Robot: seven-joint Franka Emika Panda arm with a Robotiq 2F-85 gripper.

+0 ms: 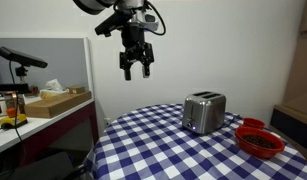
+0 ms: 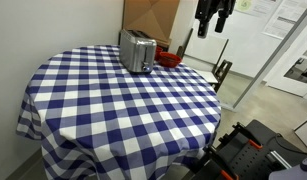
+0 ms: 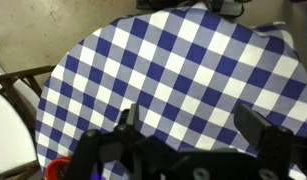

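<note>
High above the near left side of the checkered tablecloth hangs my gripper, its two fingers spread apart with only air between them. Below it in the wrist view lies bare blue-and-white cloth, with the dark fingers at the lower left and lower right of that view. A silver two-slot toaster stands upright on the table, well to the right of the gripper and lower; exterior view 2 shows the toaster toward the far side. Nothing shows in its slots.
Red bowls sit beyond the toaster at the table's right, one with dark contents. A side bench at left carries a cardboard box and tools. The near and middle cloth is clear. A red rim appears at the wrist view's lower left.
</note>
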